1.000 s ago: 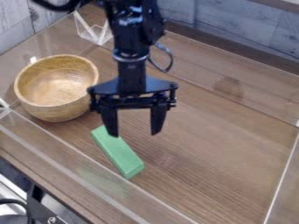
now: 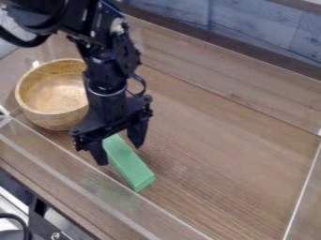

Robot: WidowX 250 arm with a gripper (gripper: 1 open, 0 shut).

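Observation:
The black gripper (image 2: 115,136) hangs low over the wooden table, open, its fingers on either side of the upper end of a green rectangular block (image 2: 134,172). The block lies diagonally near the table's front left. Whether the fingers touch it cannot be made out.
A wooden bowl (image 2: 38,86) sits at the left, partly behind the arm. The table's right half (image 2: 232,150) is clear. A grey wall runs along the back, and a dark gap with cables lies past the near left edge.
The gripper has moved left and turned, coming down over the upper end of the green block, which looks to be in the same place.

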